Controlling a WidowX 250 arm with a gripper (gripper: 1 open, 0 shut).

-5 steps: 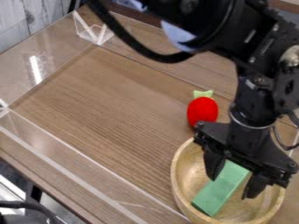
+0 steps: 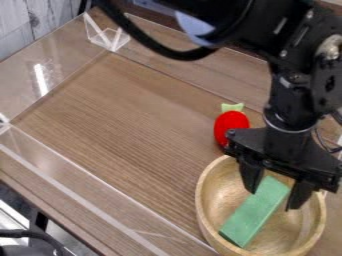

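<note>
A wooden bowl (image 2: 214, 215) stands at the lower right of the camera view, with a green oblong block (image 2: 249, 221) lying in it. My black gripper (image 2: 274, 186) is over the bowl, above the upper end of the block, its fingers apart. A red rounded object (image 2: 231, 131) sits just behind the bowl, with a small pale green piece (image 2: 233, 106) behind it.
The wooden table (image 2: 120, 130) is clear across its middle and left. A clear plastic strip runs along the left edge, and a cable (image 2: 27, 234) lies at the lower left.
My gripper was lower at the block a second ago and is now slightly raised. The block still lies in the bowl.
</note>
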